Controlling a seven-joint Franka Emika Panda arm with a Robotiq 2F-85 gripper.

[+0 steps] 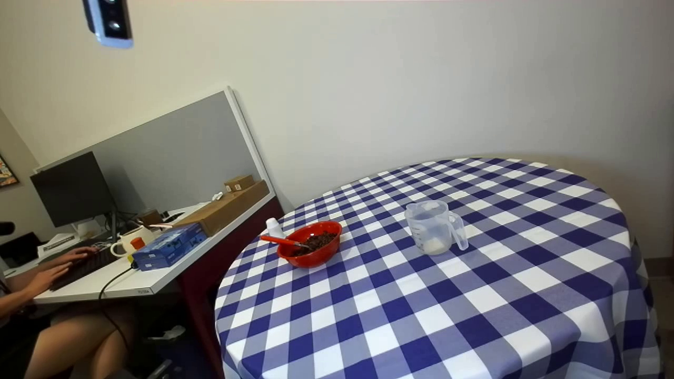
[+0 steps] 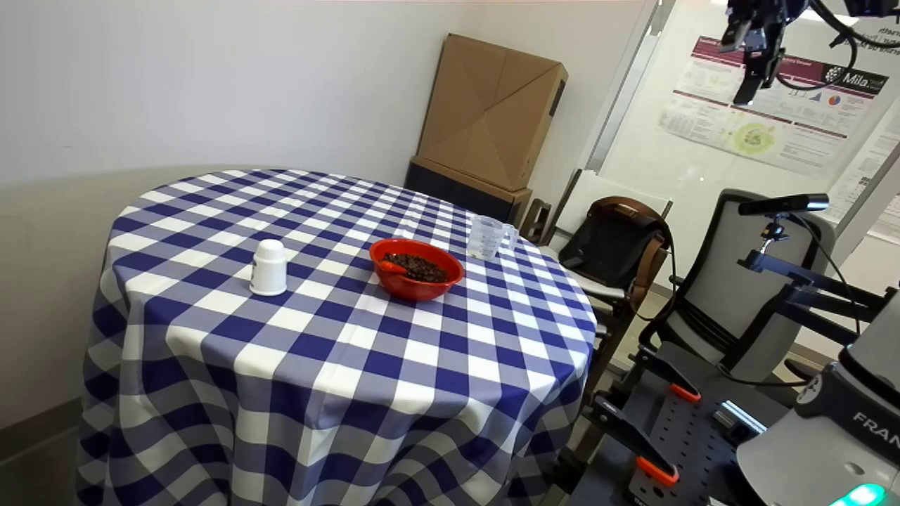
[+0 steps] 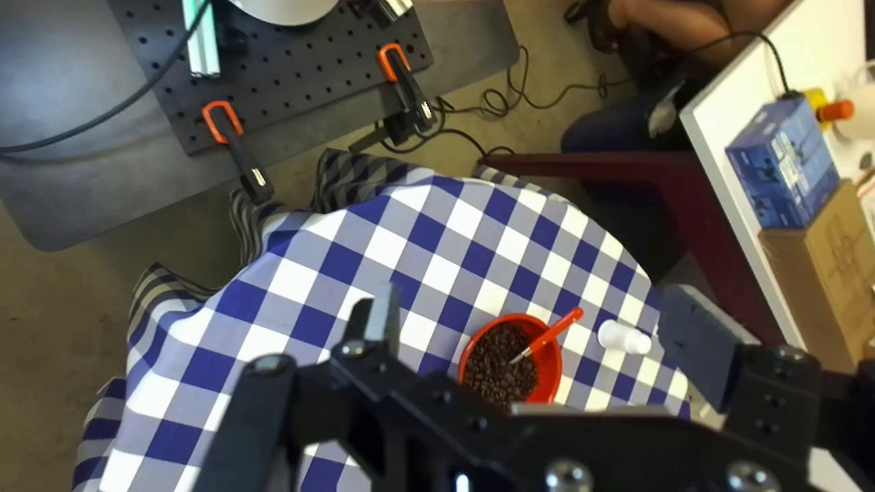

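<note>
High above the table, my gripper is open, its two fingers wide apart with nothing held between them. In exterior view 2 part of it (image 2: pixel 749 80) shows at the top right. Below, a red bowl (image 1: pixel 325 255) of dark brown beans (image 3: pixel 497 366) sits on the table; a red-handled spoon (image 3: pixel 556 329) leans in it. Beside the bowl stands a white shaker-like container (image 2: pixel 269 268). A clear measuring jug (image 1: pixel 430 225) with a handle stands upright apart from them, pale at its base; the wrist view does not show it.
A blue-and-white checked cloth (image 1: pixel 392 303) covers the round table, with wide bare areas around the objects. A desk with a blue box (image 1: pixel 170 246) and a seated person (image 1: pixel 47 278) lies to one side. Clamps (image 2: pixel 633 438) hold the arm's base plate.
</note>
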